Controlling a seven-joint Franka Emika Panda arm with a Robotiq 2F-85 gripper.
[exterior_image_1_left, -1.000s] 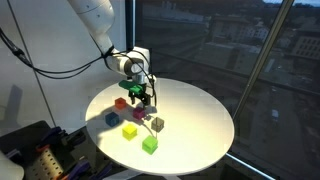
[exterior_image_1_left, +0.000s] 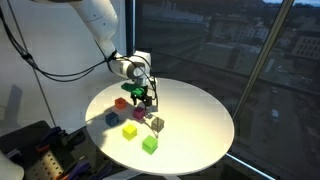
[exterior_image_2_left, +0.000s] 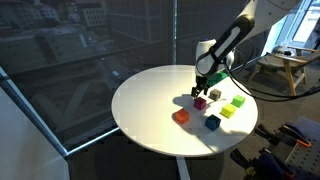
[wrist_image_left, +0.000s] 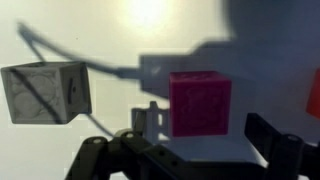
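A magenta cube (wrist_image_left: 200, 104) lies on the white table, in the middle of the wrist view. My gripper is open above it, one finger to either side of the cube and a gap left on both sides. Nothing is held. From exterior view 1, the gripper (exterior_image_1_left: 146, 101) hangs just over the magenta cube (exterior_image_1_left: 139, 113); exterior view 2 shows the same cube (exterior_image_2_left: 200, 103) below the arm. How far the fingertips are above the table cannot be told exactly.
A grey cube (wrist_image_left: 47, 93) sits left of the magenta one in the wrist view. Red (exterior_image_1_left: 120, 103), blue (exterior_image_1_left: 112, 118), yellow (exterior_image_1_left: 130, 130) and green (exterior_image_1_left: 149, 144) cubes lie around it. The table's far side (exterior_image_2_left: 140, 95) is bare in exterior view 2.
The arm has come down very slightly over the magenta cube. All the cubes lie where they were.
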